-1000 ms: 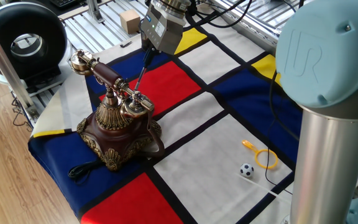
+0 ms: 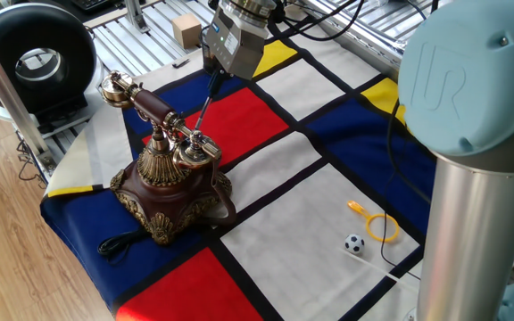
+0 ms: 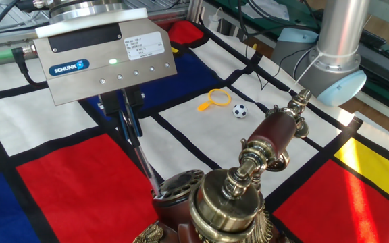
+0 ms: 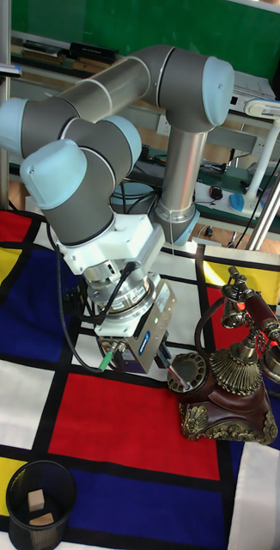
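An antique-style telephone, dark red-brown with brass trim (image 2: pixel 161 183), stands upright on the cloth, its handset (image 2: pixel 154 109) resting across the top. My gripper (image 3: pixel 158 194) points down at the rotary dial (image 3: pixel 182 185), its long thin fingers (image 3: pixel 142 159) close together. The tips meet the dial's near edge in exterior view 2; whether they sit inside a finger hole is too small to tell. In exterior view 3 the tips also reach the dial (image 4: pixel 188 370). No separate object shows between the fingers. The handset and its cradle hide the contact in exterior view 1.
A yellow ring with a handle (image 2: pixel 381 227) and a small football (image 2: pixel 354 244) lie on the patterned cloth. A black mesh cup (image 4: pixel 40 499) holds wooden blocks. The telephone's black cord (image 2: pixel 123 242) lies beside its base. Much of the cloth is clear.
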